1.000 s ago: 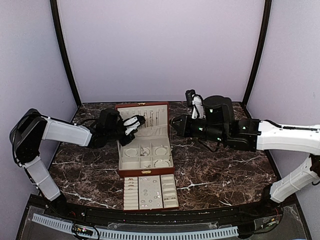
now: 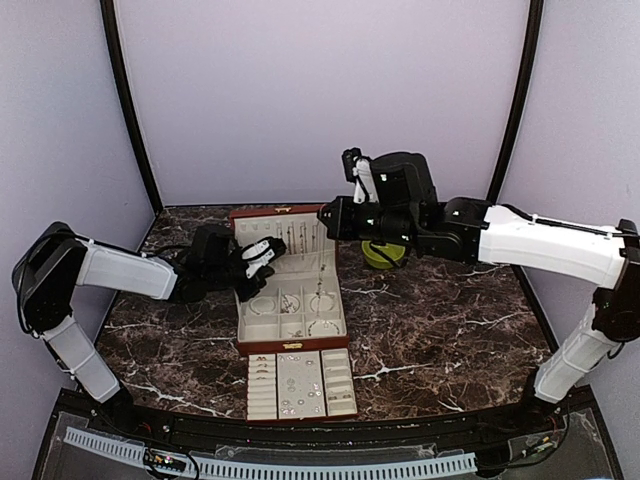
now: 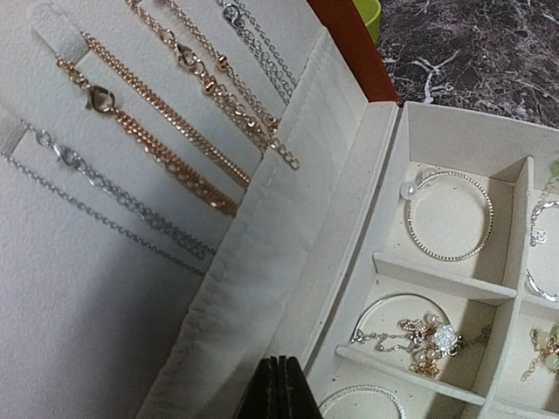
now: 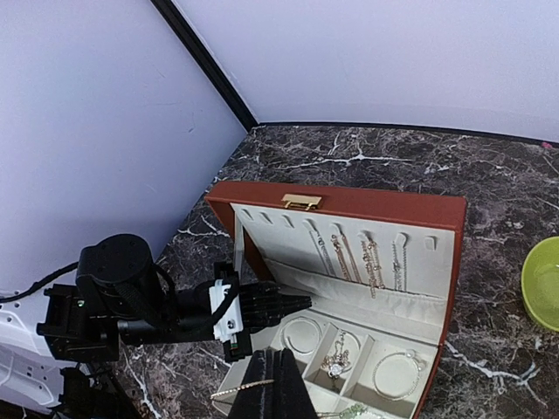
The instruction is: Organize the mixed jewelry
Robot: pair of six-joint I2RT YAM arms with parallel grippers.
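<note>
The jewelry box lid (image 2: 287, 208) stands raised, with several chains (image 3: 157, 113) hanging inside and their lower ends behind the pale fabric pocket flap (image 3: 249, 253). My left gripper is shut with nothing between its fingers, and the flap lies outside them. In the right wrist view, its black fingers (image 4: 284, 304) lie low across the front of the lid. My right gripper is shut on a thin gold chain (image 4: 242, 389), with pale green beads (image 4: 354, 410) on the other side. From the top, this chain hangs over the box's right side.
Bracelets (image 3: 450, 253) and tangled pieces lie in the box's compartments. A tray (image 2: 302, 384) with rings and small pieces sits in front. Behind the right arm is a green bowl (image 2: 383, 255). Dark marble table (image 2: 440, 350) is clear on the right.
My left gripper has come away from the pocket's opening and now sits on the flap's outer side. The right gripper, chain still held, has shifted left and back towards the lid.
</note>
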